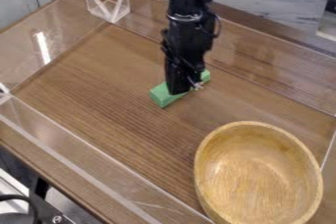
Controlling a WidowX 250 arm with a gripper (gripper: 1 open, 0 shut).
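Note:
My black arm reaches down from the top centre. Its gripper [176, 82] hangs low over a green block [168, 95] lying on the wooden table [92, 130], covering part of the block's upper side. The gripper looks shut; whether it touches the block or has anything between its fingers is unclear.
A large pale yellow bowl [257, 184] fills the bottom right. Clear plastic pieces stand at the top left and left edge. A black cable lies at the bottom left corner. The left of the table is otherwise clear.

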